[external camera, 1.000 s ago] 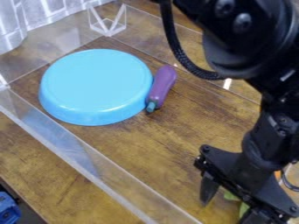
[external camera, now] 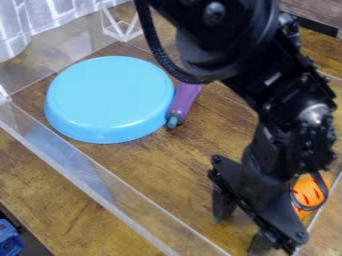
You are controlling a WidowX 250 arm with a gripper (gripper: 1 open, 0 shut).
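The black gripper (external camera: 243, 222) is low in the lower right of the camera view, its fingers pointing down near the wooden floor inside a clear-walled enclosure. Whether anything sits between the fingers is hard to see. An orange object (external camera: 307, 192) shows behind the gripper at the right, partly hidden by it. To the upper left lie a light blue round lid-like object (external camera: 108, 98) and a purple eggplant-like object (external camera: 185, 103), whose tip points toward the front.
Clear plastic walls (external camera: 94, 190) run along the left and front of the floor. A blue item (external camera: 8, 240) lies outside at the lower left. The centre of the wooden floor (external camera: 160, 170) is bare.
The arm and gripper have moved left and slightly up in the picture, uncovering more of the orange object at the right. The blue and purple objects have stayed in place.
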